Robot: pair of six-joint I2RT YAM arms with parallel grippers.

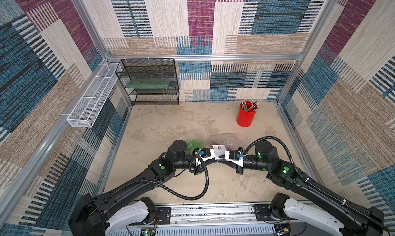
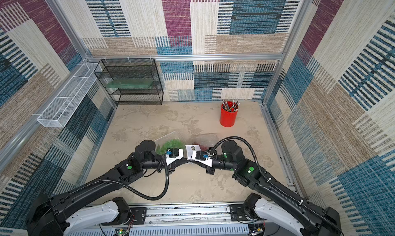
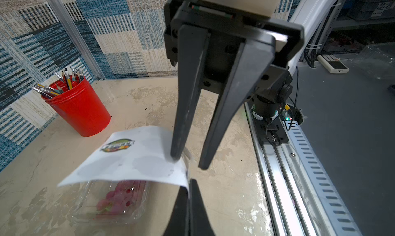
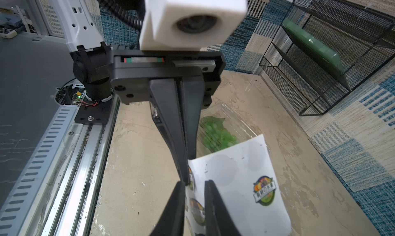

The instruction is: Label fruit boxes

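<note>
A white label sheet (image 1: 218,147) (image 3: 127,157) (image 4: 238,182) with fruit logo stickers is up between the grippers over the table's middle. My left gripper is shut on the sheet's edge. My right gripper meets it from the right with fingertips part open at the sheet, one touching or very near it. Behind and below lie clear boxes: one with green grapes (image 2: 170,143) (image 4: 218,133) on the left, one with red grapes (image 3: 117,199) on the right, partly hidden by arms and sheet.
A red cup of pencils (image 1: 246,116) stands at the back right. A black mesh rack (image 1: 148,96) with a green board is at the back left, a white wire basket (image 1: 92,96) on the left rail. The table (image 1: 148,120) is otherwise clear around the back left and front.
</note>
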